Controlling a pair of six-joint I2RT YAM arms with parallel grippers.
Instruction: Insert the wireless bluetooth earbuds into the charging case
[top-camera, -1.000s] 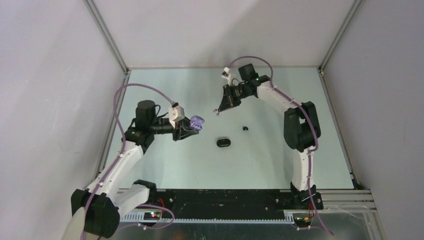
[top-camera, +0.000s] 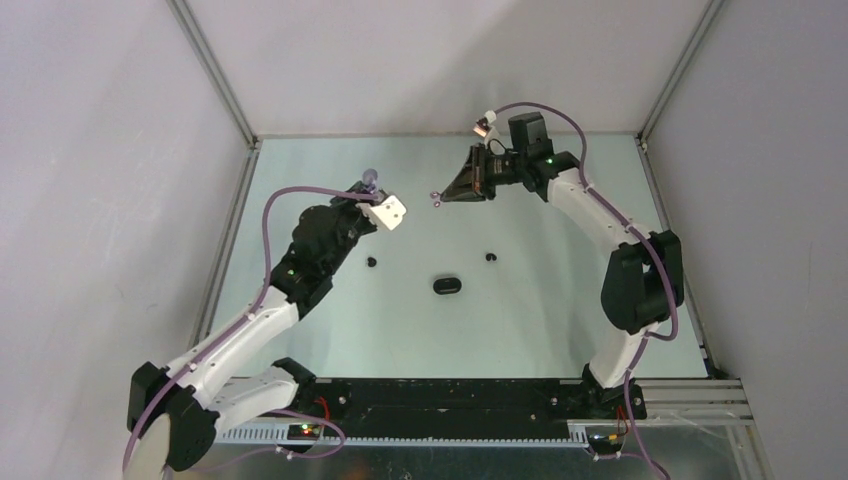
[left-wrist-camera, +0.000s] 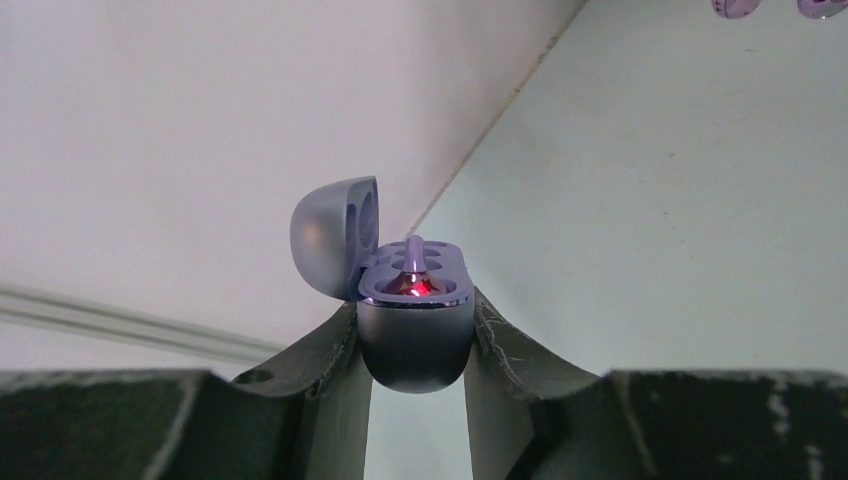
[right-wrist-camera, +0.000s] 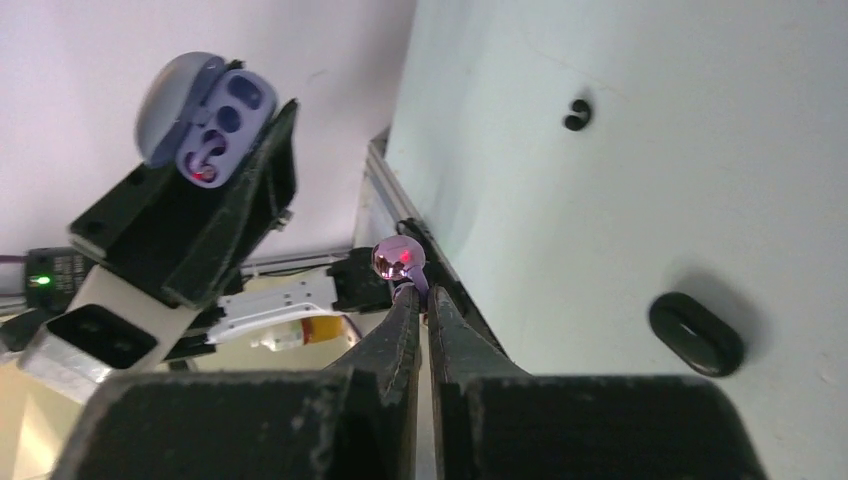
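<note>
My left gripper is shut on the open lavender charging case (left-wrist-camera: 415, 340), held upright with its lid raised at the left and an earbud seated inside with a red light. In the top view this case (top-camera: 369, 182) is partly behind the arm. My right gripper holds a shiny purple earbud (right-wrist-camera: 398, 258) at its fingertips, with a second piece mostly hidden behind it. In the top view the pair (top-camera: 436, 198) is at the tip of the right gripper, to the right of the case and apart from it.
A black case (top-camera: 447, 286) lies mid-table, with small black earbuds (top-camera: 491, 257) to its right and another small black piece (top-camera: 371, 262) to its left. Walls bound the pale table (top-camera: 520, 330) at the back and sides; its front middle is clear.
My left gripper has swung back and upward with the case, turning it away from the table's middle. The right arm has risen and shifted slightly, moving a little right over the last moment.
</note>
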